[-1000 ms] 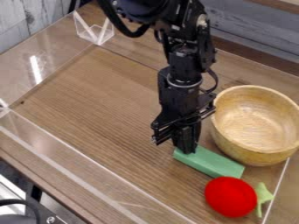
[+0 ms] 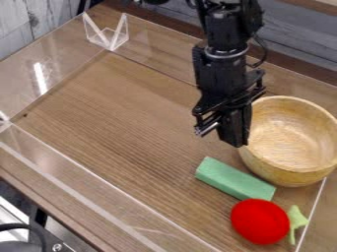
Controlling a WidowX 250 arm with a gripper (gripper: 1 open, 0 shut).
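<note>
My black gripper (image 2: pixel 224 122) is raised over the table at the left rim of a wooden bowl (image 2: pixel 293 148). Its fingertips are small and dark, and I see nothing held between them. Below it lies a green block (image 2: pixel 235 178), with a red tomato-like object (image 2: pixel 259 221) in front and a small light-green piece (image 2: pixel 295 219) beside that.
The wooden table (image 2: pixel 105 128) is clear on the left and centre. A clear plastic stand (image 2: pixel 105 30) sits at the back left. A black cable (image 2: pixel 20 231) runs at the front-left corner.
My gripper has risen and moved back, away from the green block, which now shows in full where it was partly covered.
</note>
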